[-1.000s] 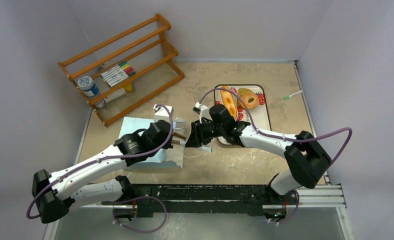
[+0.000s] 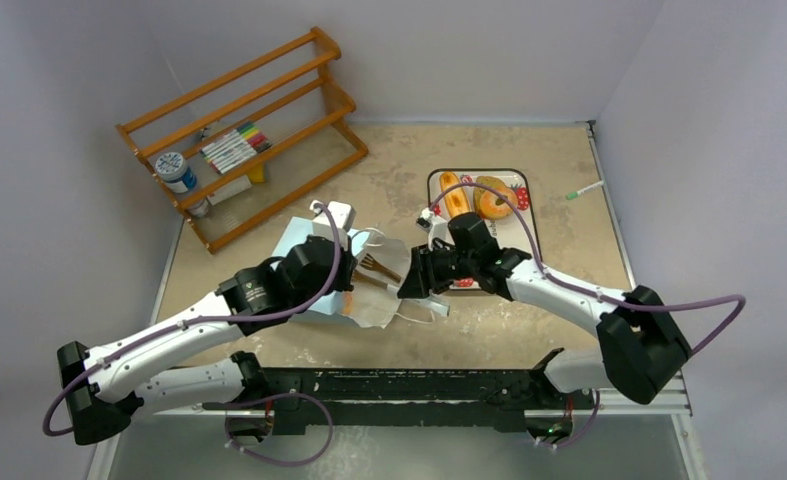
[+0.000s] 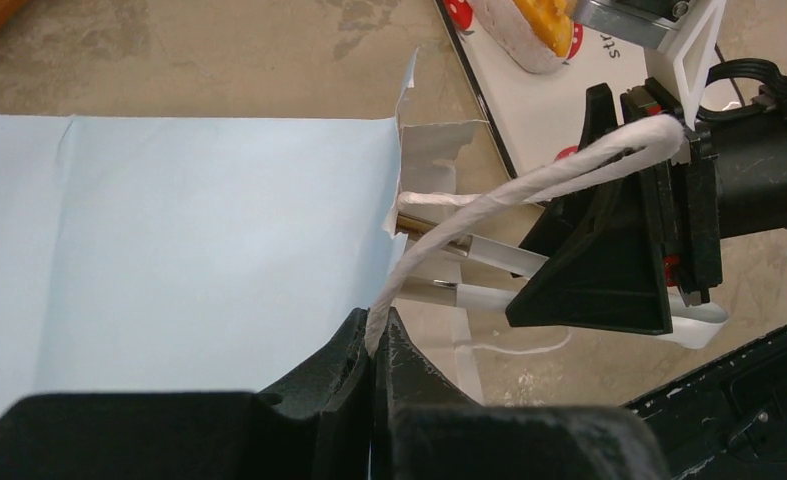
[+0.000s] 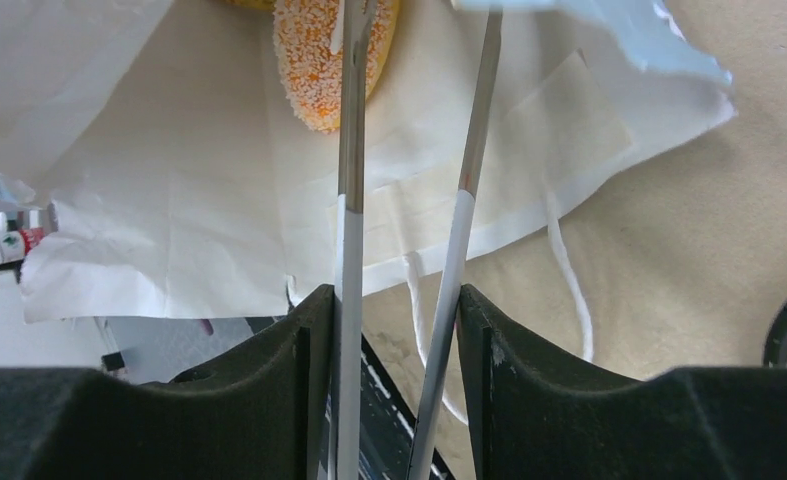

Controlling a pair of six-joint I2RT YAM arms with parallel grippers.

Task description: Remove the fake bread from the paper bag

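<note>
The light-blue paper bag [image 2: 294, 237] lies on its side, its pale mouth [image 2: 374, 308] towards the right. My left gripper is shut on its white cord handle [image 3: 469, 215] at the near edge of the mouth. My right gripper stands open, with the two arms of the tongs [image 4: 349, 240] between its fingers. The wooden tong tips [image 2: 379, 268] reach into the bag. Inside, a crumb-coated piece of fake bread [image 4: 314, 65] lies by the left tong arm, partly behind it; the tong ends run out of view at the top.
A tray [image 2: 509, 238] with several breads, among them a long loaf [image 2: 455, 195] and a ring-shaped one [image 2: 499, 204], stands behind my right arm. A wooden rack [image 2: 259, 147] occupies the back left. Bare table shows at the right.
The left gripper went right. The bag has shifted right over the tong tips and its inside now shows from above. My right arm has moved slightly right.
</note>
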